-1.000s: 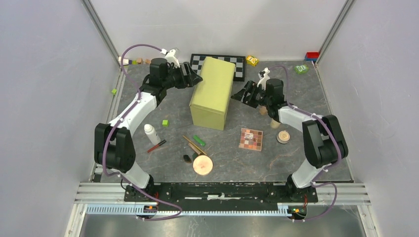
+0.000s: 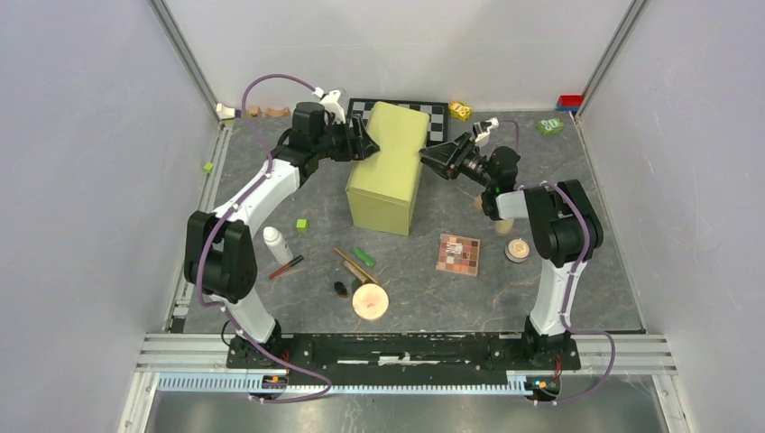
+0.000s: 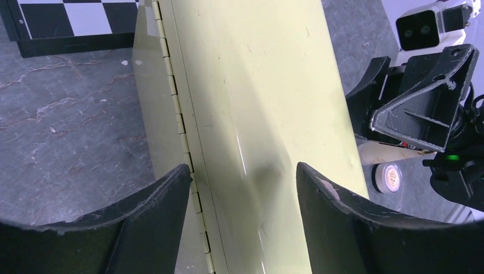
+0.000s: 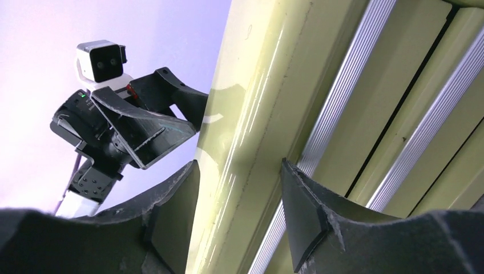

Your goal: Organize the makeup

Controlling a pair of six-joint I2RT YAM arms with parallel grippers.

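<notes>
A pale yellow-green box (image 2: 383,171) stands upright at the table's centre, hinged along one side in the left wrist view and showing silver strips in the right wrist view. My left gripper (image 2: 363,142) is at its upper left, fingers apart against or very near the hinged edge (image 3: 243,177). My right gripper (image 2: 428,158) is at its right side, fingers apart at the box's face (image 4: 240,168); contact is unclear. A palette (image 2: 458,255), brushes (image 2: 354,263), a cream disc (image 2: 370,303) and a small round compact (image 2: 517,249) lie in front.
A white bottle (image 2: 276,244) and red pen (image 2: 285,269) lie front left. A checkered board (image 2: 359,111) is behind the box. Small blocks (image 2: 301,225) and a green item (image 2: 549,125) are scattered about. The grey table is clear between these.
My left gripper has moved right onto the box's edge. My right gripper has moved up and closer to the box, which has shifted very slightly upward at its top.
</notes>
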